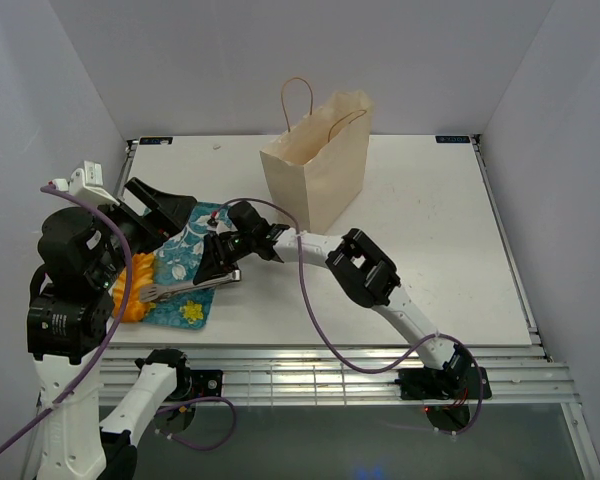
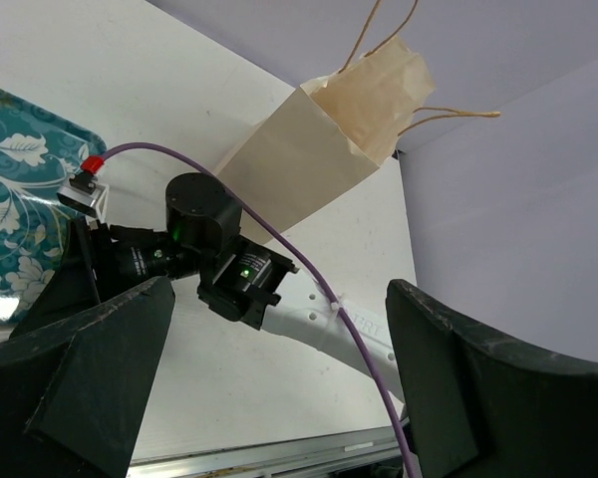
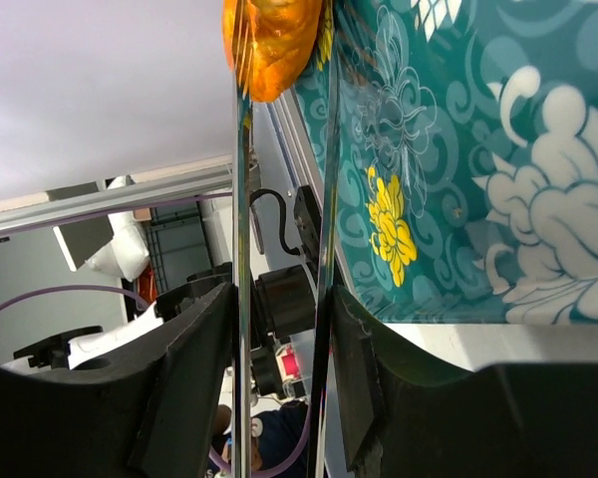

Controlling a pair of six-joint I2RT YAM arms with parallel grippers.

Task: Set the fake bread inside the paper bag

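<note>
The orange fake bread (image 1: 130,300) lies on the left part of the teal patterned mat (image 1: 180,255). My right gripper holds long metal tongs down at the bread, with the tong arms part open around its near end in the right wrist view; whether they grip it cannot be told. My left gripper hangs open and empty, high over the table's left side. The beige paper bag (image 1: 305,185) stands upright behind the right arm, its top open and handles up.
The right side of the white table (image 1: 440,240) is clear. Walls enclose the back and both sides. A metal rail (image 1: 460,370) runs along the front edge.
</note>
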